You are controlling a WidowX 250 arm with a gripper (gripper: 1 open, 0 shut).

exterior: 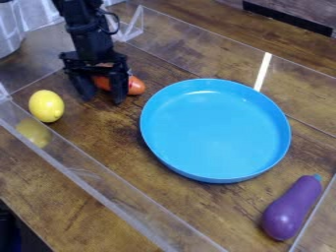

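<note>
My black gripper (94, 77) hangs down at the upper left, its fingers around an orange carrot-like object (129, 83) lying on the wooden table; whether they grip it is unclear. A yellow lemon (46, 106) rests just below and left of the gripper. A large blue plate (215, 132) fills the centre right, and a purple eggplant (292, 207) lies at the lower right.
Clear walls border the area, one running diagonally along the lower left. A pale patterned cloth hangs at the top left edge. Bare wood (210, 49) is free above the plate.
</note>
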